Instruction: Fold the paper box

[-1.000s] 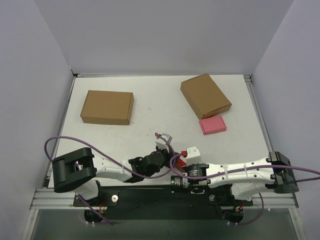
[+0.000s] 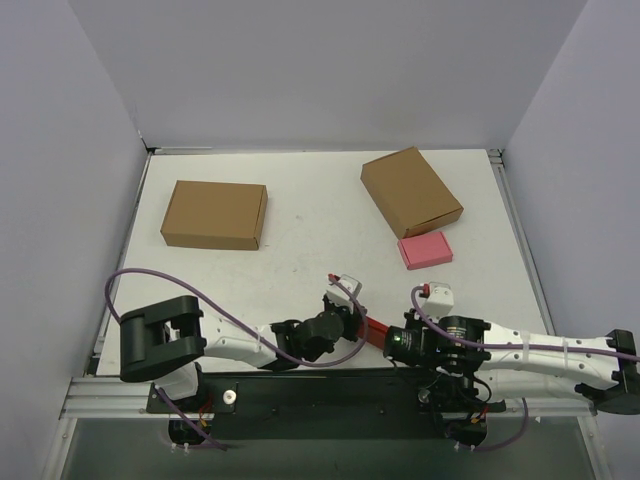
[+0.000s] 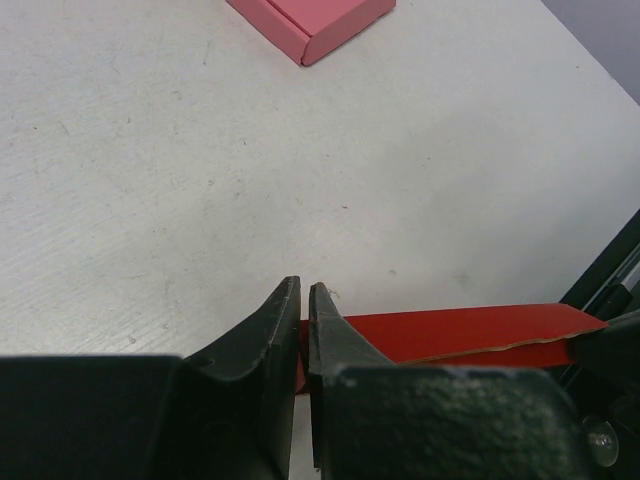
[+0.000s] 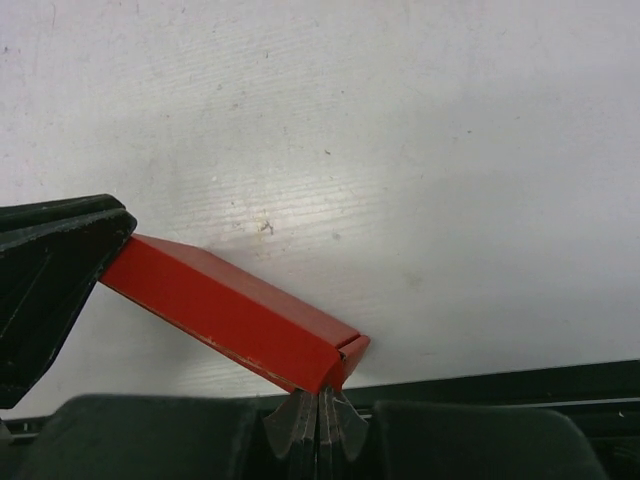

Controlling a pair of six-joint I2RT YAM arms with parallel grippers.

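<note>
A red paper box lies low at the table's front edge, between the two grippers. My left gripper is shut on one end of it; in the right wrist view its dark finger reaches over that end. My right gripper is shut at the box's other end, its fingertips just under a folded corner; whether anything is between them is hidden.
A pink box lies at the right beside a brown box. Another brown box is at the back left. The middle of the table is clear.
Both grippers have shifted to the right along the front edge, the red box along with them. The right arm has also changed its angle. The other boxes have not moved.
</note>
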